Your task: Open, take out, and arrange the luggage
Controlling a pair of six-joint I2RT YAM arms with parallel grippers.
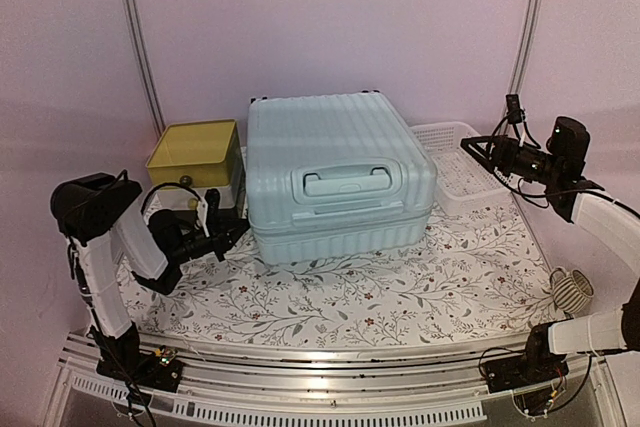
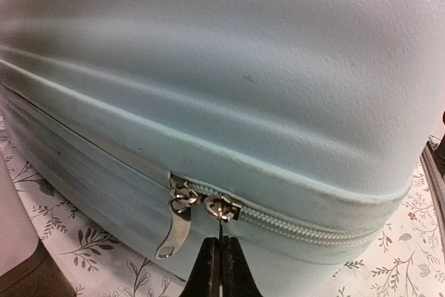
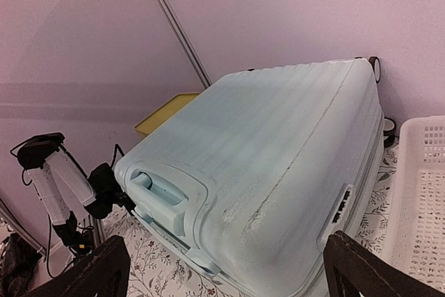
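Observation:
A pale blue suitcase [image 1: 335,132] lies flat in the middle of the table, its handle side toward the front. At its left side my left gripper [image 1: 243,229] is low against the zipper. In the left wrist view my left gripper is shut on the right-hand zipper pull [image 2: 221,226], whose lower part is hidden between the fingers. The other zipper pull [image 2: 175,231] hangs free just left of it. From the right wrist view, the suitcase [image 3: 264,144] appears closed. My right gripper [image 1: 477,147] is raised above the white basket, open and empty.
A white basket [image 1: 450,134] stands right of the suitcase. Stacked boxes with a yellow top [image 1: 192,150] stand close behind the left gripper. A striped cup [image 1: 571,292] lies at the right front. The flowered table [image 1: 330,302] is otherwise clear in front.

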